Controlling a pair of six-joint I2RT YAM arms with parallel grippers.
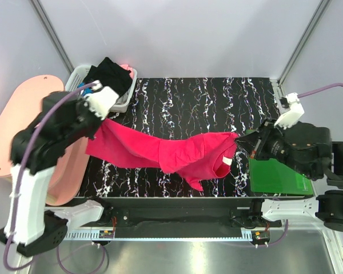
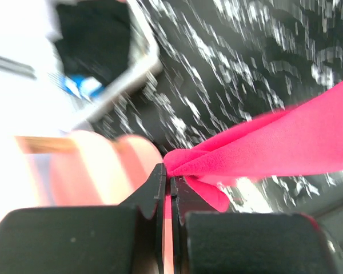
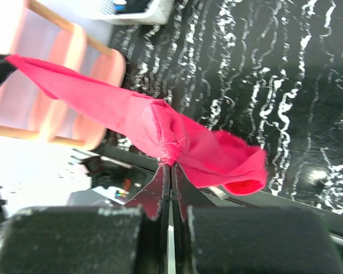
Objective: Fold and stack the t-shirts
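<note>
A red T-shirt (image 1: 183,154) is stretched across the black marble table between my two grippers, bunched in folds toward the right. My left gripper (image 1: 95,127) is raised at the far left, shut on one end of the shirt, which runs off in a narrow band in the left wrist view. My right gripper is shut on the other end, at a gathered seam, with a loose red flap hanging beside it.
A white basket (image 1: 126,98) with black, blue and pink clothes stands at the back left. A pink shelf unit (image 1: 23,120) is at the left, a green board (image 1: 280,177) at the right. The back middle of the table (image 1: 194,103) is clear.
</note>
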